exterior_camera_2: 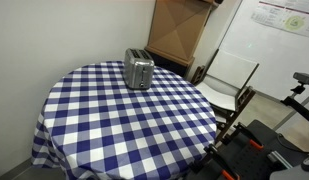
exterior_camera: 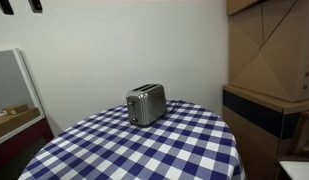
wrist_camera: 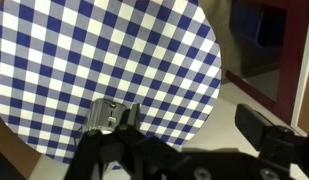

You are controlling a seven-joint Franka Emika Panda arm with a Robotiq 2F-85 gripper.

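Note:
A silver two-slot toaster (exterior_camera: pixel 146 105) stands upright on a round table with a blue-and-white checked cloth (exterior_camera: pixel 179 150). In exterior view 2 the toaster (exterior_camera_2: pixel 139 69) is near the table's far edge. My gripper is open in the wrist view, high above the table, with the toaster visible below. One of its fingers partly covers the toaster (wrist_camera: pixel 102 116) from this angle. At the top left of exterior view 1 just the tips of the gripper (exterior_camera: pixel 20 6) show, well apart from the toaster.
Tall cardboard (exterior_camera: pixel 269 50) stands behind the table on the right. A white-seated chair (exterior_camera_2: pixel 226 90) is beside the table in exterior view 2, with dark equipment (exterior_camera_2: pixel 259 150) at the lower right. Most of the tabletop is bare.

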